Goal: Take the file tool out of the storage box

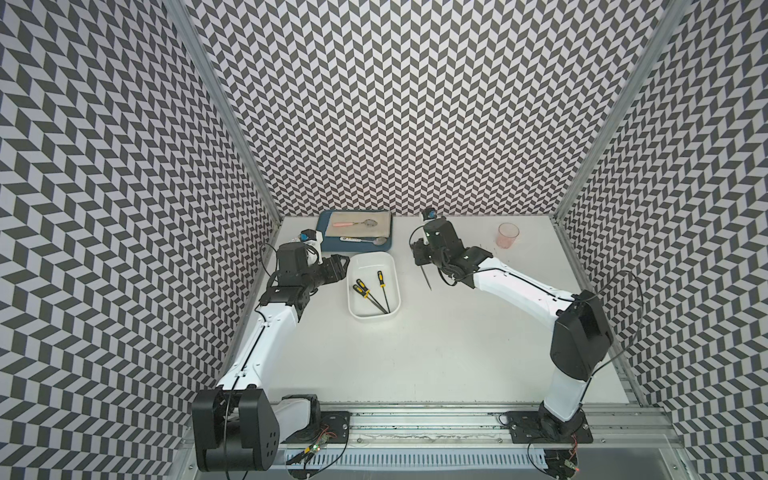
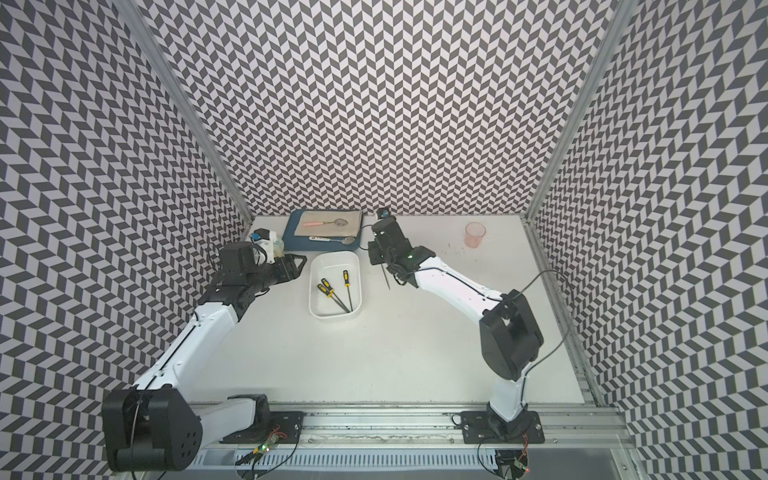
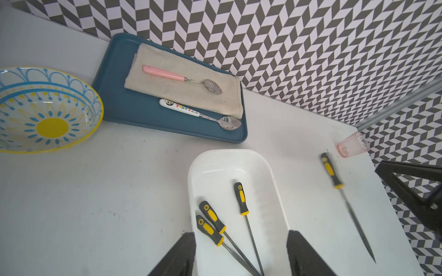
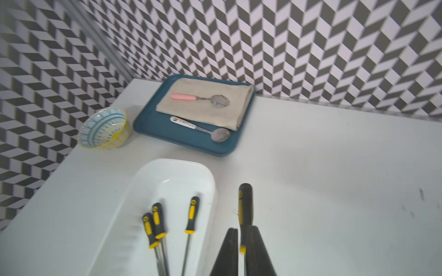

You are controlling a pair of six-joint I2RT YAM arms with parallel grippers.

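A white box holds several yellow-black handled tools. A separate file with a yellow-black handle and grey blade is outside the box, to its right, at my right gripper; its handle rises behind the fingertips in the right wrist view. That gripper looks shut, and I cannot tell whether the file is between its fingers. My left gripper is parted, above the box's left side, with nothing between its fingers.
A blue tray with cloth and two spoons lies at the back. A patterned bowl stands left of it, a pink cup at the right. The front table is clear.
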